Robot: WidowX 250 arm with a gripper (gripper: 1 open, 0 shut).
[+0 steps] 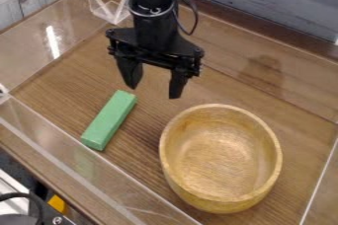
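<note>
A black gripper [153,75] hangs over the middle of the wooden table, open, its two fingers spread apart with nothing seen between them. A green rectangular block [109,120] lies on the table below and to the left of it. A yellow round-edged bowl [219,191] stands at the lower right, empty.
The wooden table [251,81] is bare around the gripper and toward the back right. Pale panels [271,7] border the back. Clear edging runs along the left and front, with dark cable and a small yellow item at the lower left corner.
</note>
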